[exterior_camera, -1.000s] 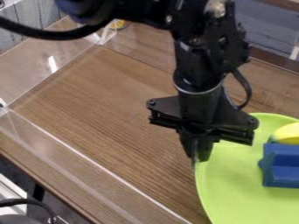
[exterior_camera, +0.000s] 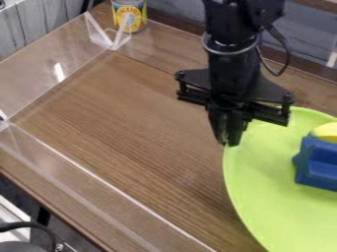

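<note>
My black gripper hangs at the centre right, shut, its fingertips low at the left rim of a large green plate. Nothing shows between the fingers. A blue block lies on the plate at the right edge of the view, with a yellow object behind it, partly cut off.
A can stands at the back left near clear plastic panels. The wooden surface left of the plate is clear.
My gripper has moved back, away from the camera, and slightly right. More of the back and of the can shows now.
</note>
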